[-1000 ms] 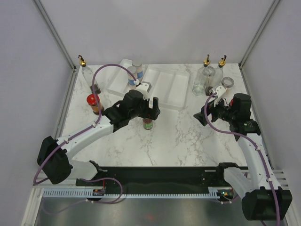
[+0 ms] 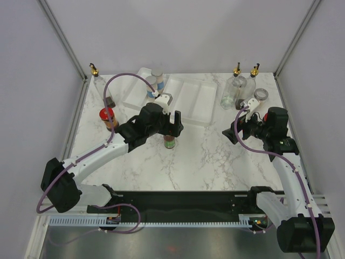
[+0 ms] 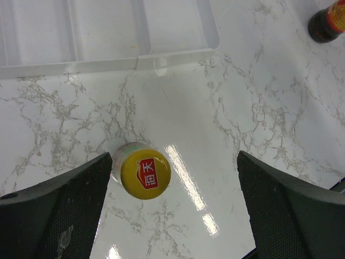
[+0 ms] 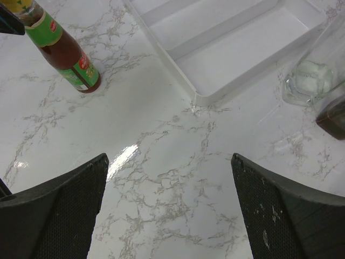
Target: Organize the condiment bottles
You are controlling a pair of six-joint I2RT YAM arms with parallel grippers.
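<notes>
My left gripper [image 2: 175, 124] is open over a sauce bottle [image 2: 170, 141]; in the left wrist view that bottle's yellow cap [image 3: 146, 175] sits between the spread fingers. The right wrist view shows its brown body and green labels [image 4: 75, 67]. My right gripper [image 2: 235, 129] stands open above bare marble, nothing between its fingers. White divided trays [image 2: 207, 105] lie at the back middle, with jars [image 2: 152, 89] at the left one. A red-capped bottle [image 2: 106, 118] and a glass dispenser [image 2: 101, 89] stand at the left; glass dispensers [image 2: 232, 89] and a jar [image 2: 261, 95] at the right back.
The marble table [image 2: 205, 167] is clear along its front and middle right. The left and right arms partly hide items behind them, including a red object at the right edge. Walls bound the back and both sides.
</notes>
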